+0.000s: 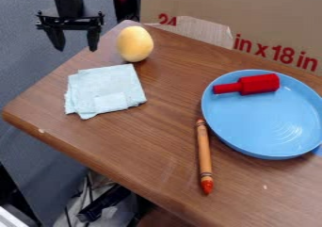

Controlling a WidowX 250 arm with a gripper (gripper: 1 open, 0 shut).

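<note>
My gripper point(74, 39) hangs at the upper left, beyond the table's edge, open with nothing between its fingers. On the wooden table point(132, 146) lie a pale folded cloth point(104, 89), a yellow egg-shaped object point(135, 44) behind it, and an orange crayon point(204, 160). On the right, a blue plate point(265, 127) holds a red cylindrical object with a short handle point(257, 83) near its back rim.
A cardboard box point(239, 14) stands along the back of the table. The table's left and front area around the cloth and left of the crayon is clear.
</note>
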